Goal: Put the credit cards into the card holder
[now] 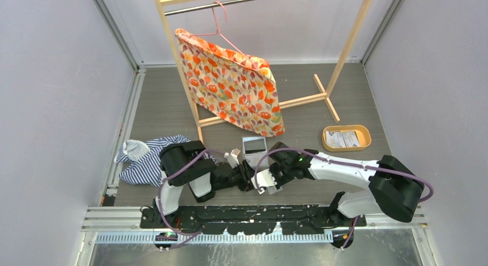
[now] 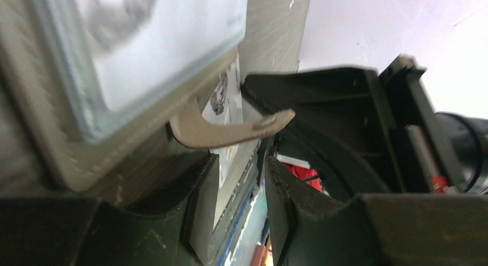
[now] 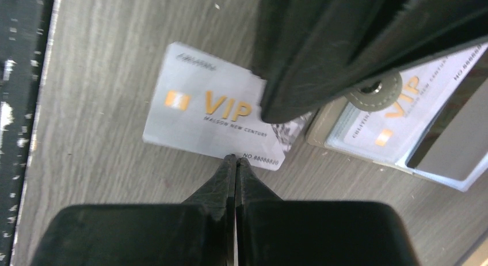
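Observation:
The tan card holder (image 3: 324, 125) lies on the table with a card in its clear window. Its snap strap (image 2: 230, 133) sticks out ahead of my left gripper, whose fingers stand apart with bare space between. A white VIP card (image 3: 195, 110) lies beside the holder, its right end partly hidden under the left gripper's dark fingers (image 3: 322, 53). My right gripper is shut, fingertips together at the card's near edge. Whether that edge sits between them does not show. From above, the grippers hide much of the loose card (image 1: 274, 190), but most of the holder (image 1: 254, 145) shows.
A tan tray (image 1: 363, 137) with cards stands at the right. Striped cloth (image 1: 141, 169) lies at the left. Behind, a wooden rack (image 1: 302, 101) carries a flowered cloth (image 1: 230, 87). The two arms are close together at the front middle.

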